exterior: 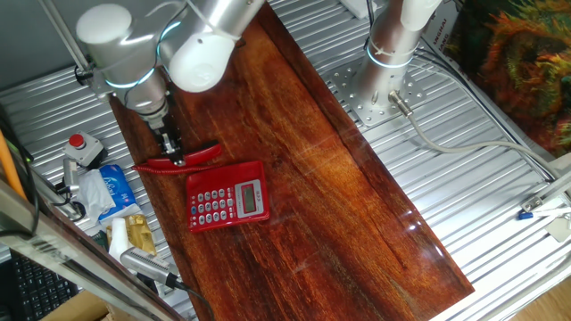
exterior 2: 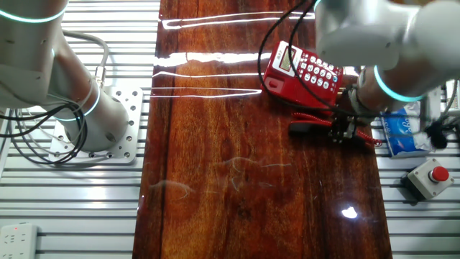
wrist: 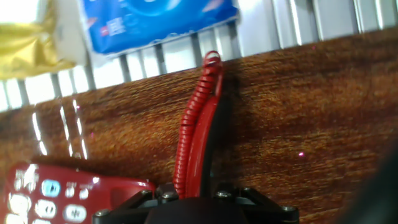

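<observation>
A red telephone base [exterior: 227, 196] with a keypad and small display lies on the wooden board. Beside it, between the base and the board's far left corner, rests the red handset [exterior: 203, 156], its coiled cord [exterior: 152, 168] running along it towards the board's edge. My gripper [exterior: 177, 161] points down at the handset's middle. In the wrist view the handset [wrist: 199, 149] and cord [wrist: 188, 130] run down between the dark fingers, which sit close on both sides. Whether they press on it does not show. From the opposite side, the handset's dark underside [exterior 2: 307, 128] appears low on the board.
A blue packet [exterior: 114, 192], a yellow wrapper [exterior: 140, 234] and a red-button box [exterior: 83, 150] sit off the board's left edge. My own arm's base [exterior: 364, 94] stands on the slatted table to the right. Most of the board [exterior: 335, 205] is bare.
</observation>
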